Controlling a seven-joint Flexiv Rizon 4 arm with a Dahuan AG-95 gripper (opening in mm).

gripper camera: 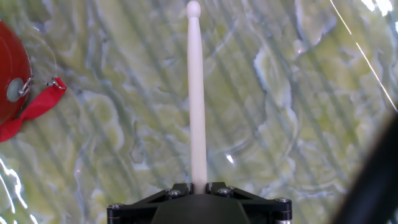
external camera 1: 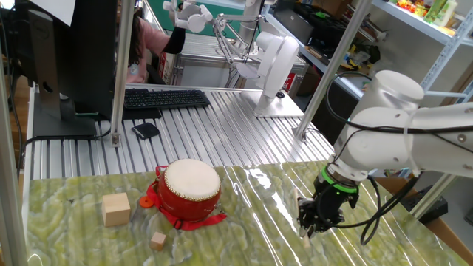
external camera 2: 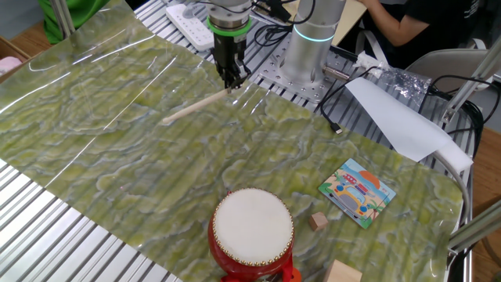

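Observation:
A pale wooden drumstick (gripper camera: pixel 196 93) runs straight out from between my fingers in the wrist view, its round tip at the far end. My gripper is shut on its near end. In exterior view 2 the stick (external camera 2: pixel 196 106) extends down-left from my gripper (external camera 2: pixel 231 84), over the green marbled sheet. Whether it touches the sheet is hard to tell. The red drum (external camera 1: pixel 191 191) with its pale skin stands upright, well apart from the gripper (external camera 1: pixel 306 222). Part of its red side (gripper camera: pixel 11 71) shows at the wrist view's left edge.
Near the drum lie a larger wooden block (external camera 1: pixel 116 210) and a small wooden cube (external camera 1: pixel 157 241). A colourful picture card (external camera 2: pixel 358 193) is flat on the sheet (external camera 2: pixel 102 164), which is clear between stick and drum. A power strip (external camera 2: pixel 190 27) sits behind the gripper.

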